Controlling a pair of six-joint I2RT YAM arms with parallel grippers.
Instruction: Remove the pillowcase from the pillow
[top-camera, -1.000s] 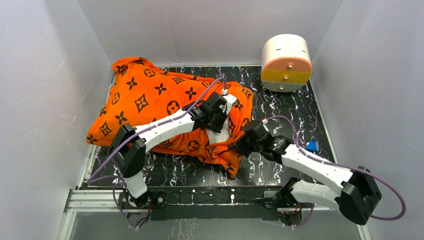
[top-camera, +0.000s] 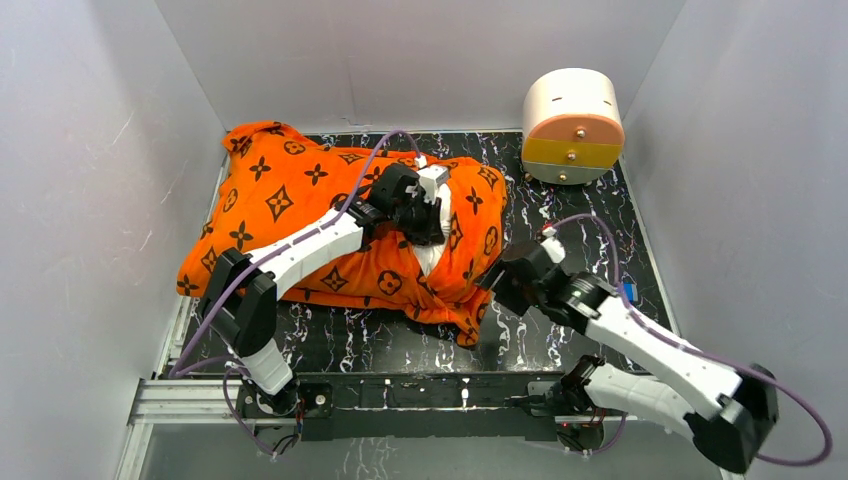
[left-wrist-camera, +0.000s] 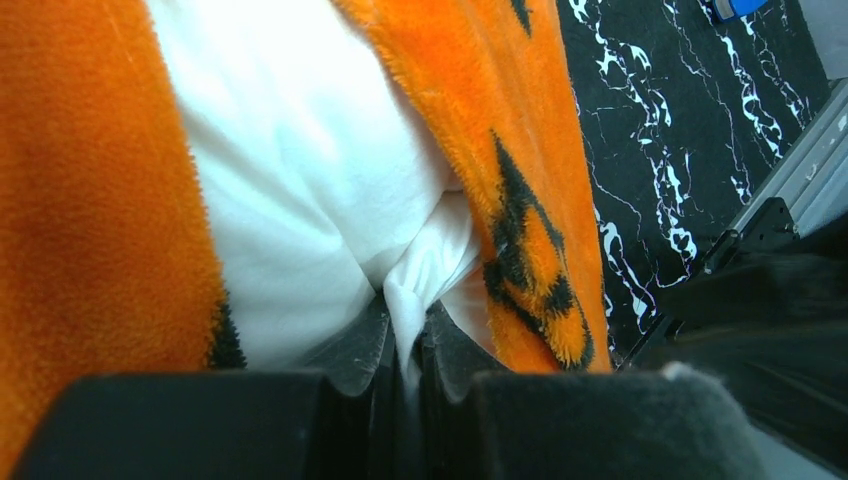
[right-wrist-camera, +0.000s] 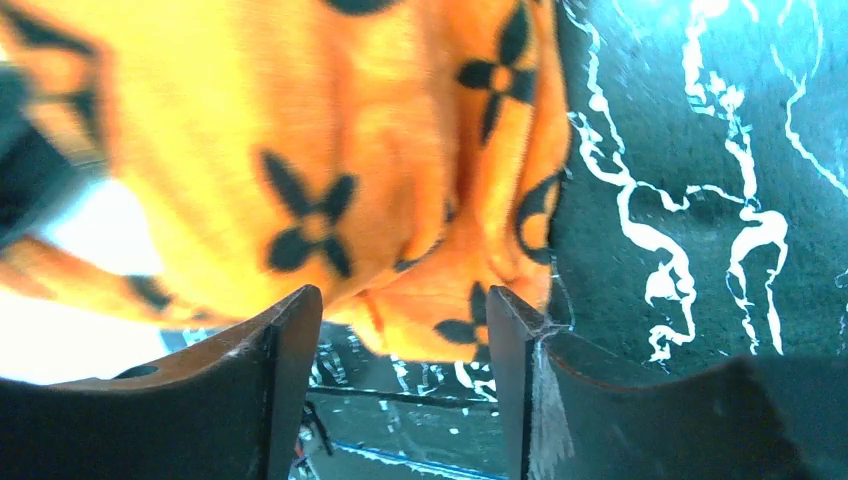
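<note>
The orange, black-patterned pillowcase (top-camera: 280, 210) covers most of the pillow, with white pillow fabric (left-wrist-camera: 280, 200) showing through its opening. My left gripper is shut on a bunched fold of that white fabric, between the orange edges. My right gripper stands open beside the case's right end, its fingers over a loose orange fold (right-wrist-camera: 440, 330), holding nothing that shows.
A small drawer cabinet (top-camera: 570, 125) stands at the back right. A blue object (top-camera: 629, 292) sits at the right edge. Bare black marble table (top-camera: 530, 340) is clear at the front right. Grey walls enclose the sides and back.
My right gripper moved slightly to the right. My left gripper shifted slightly back and left with the white fabric since a second ago.
</note>
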